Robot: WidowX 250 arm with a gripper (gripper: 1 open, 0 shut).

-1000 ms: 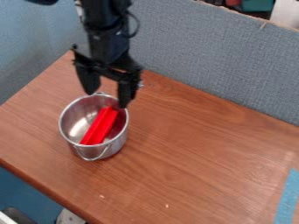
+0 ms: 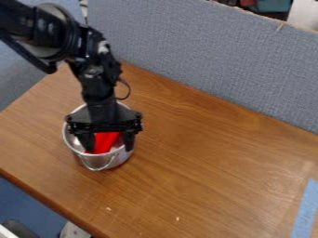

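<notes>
My black gripper (image 2: pixel 104 129) is lowered over a silver metal pot (image 2: pixel 102 163) on the left of the wooden table, its fingers open at either side of a red object (image 2: pixel 107 141) inside the pot. The arm and gripper hide much of the pot's back and part of the red object; whether the fingers touch it I cannot tell.
The wooden table (image 2: pixel 211 167) is bare to the right and front. A grey padded wall (image 2: pixel 211 51) runs along the back. A light blue strip (image 2: pixel 304 209) lies at the right edge.
The gripper has come down from above and behind the pot to over the red object in it. The pot stands in about the same place.
</notes>
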